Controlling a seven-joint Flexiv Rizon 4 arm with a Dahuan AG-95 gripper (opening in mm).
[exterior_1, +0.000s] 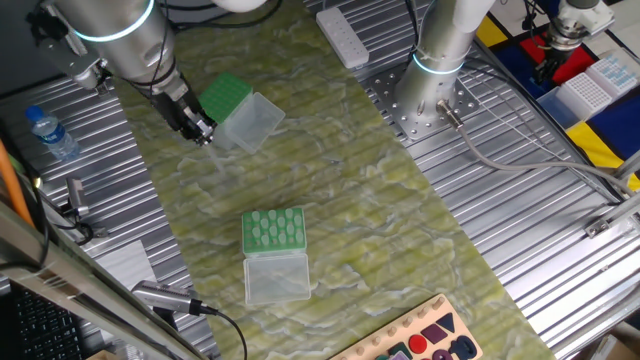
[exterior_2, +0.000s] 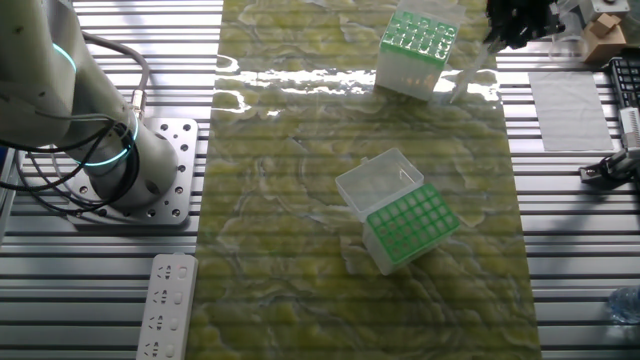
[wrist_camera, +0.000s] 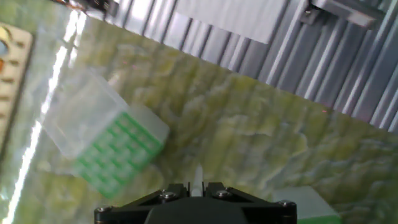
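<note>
My gripper (exterior_1: 207, 138) is shut on a thin translucent pipette tip (wrist_camera: 197, 182), which points down from its fingers. In exterior view 1 it hangs beside the far box with a plain green rack (exterior_1: 226, 94), whose clear lid (exterior_1: 256, 123) is open. The other box, with a green rack (exterior_1: 274, 231) holding several pale tips, stands nearer the middle with its lid (exterior_1: 277, 279) folded open. In the wrist view the tip-filled box (wrist_camera: 121, 152) is at left; part of the other box (wrist_camera: 305, 205) shows at lower right, cut off by the frame.
A wooden shape board (exterior_1: 425, 335) lies at the near edge of the green mat. A second arm's base (exterior_2: 150, 170) and a power strip (exterior_1: 342, 38) stand off to the side. Open mat lies between the boxes and that base.
</note>
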